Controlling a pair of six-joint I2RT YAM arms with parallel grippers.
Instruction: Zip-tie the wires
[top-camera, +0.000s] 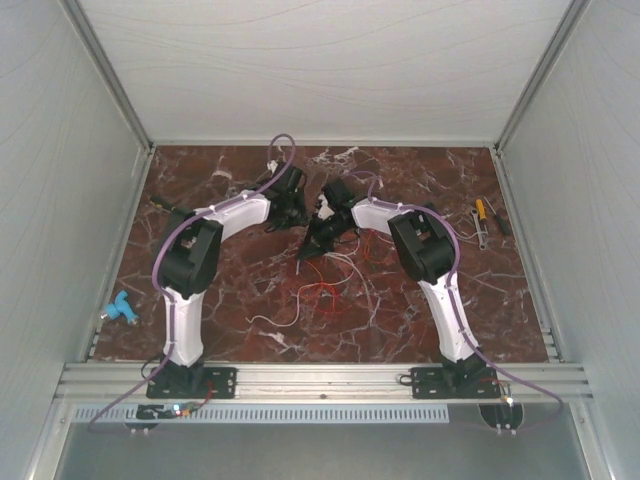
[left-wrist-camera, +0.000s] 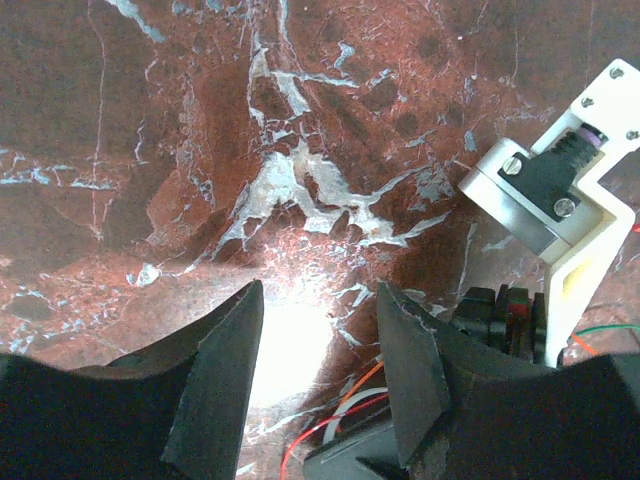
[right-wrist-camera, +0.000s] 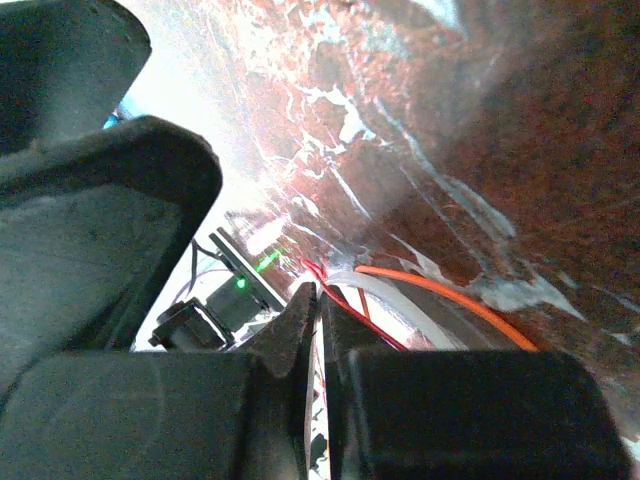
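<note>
My left gripper is part open above the marble, nothing between its fingers, beside the right arm's wrist. Below it the orange wire, red wire and a pale strand show partly. My right gripper is shut at the red wire and white strand; whether it holds them is unclear. An orange wire arcs beside them. In the top view the wires lie loose below both grippers. I cannot make out a zip tie with certainty.
Blue object lies at the left; a screwdriver and wrench at the right. The marble front centre has wires lying across it. Both arms are close together at centre.
</note>
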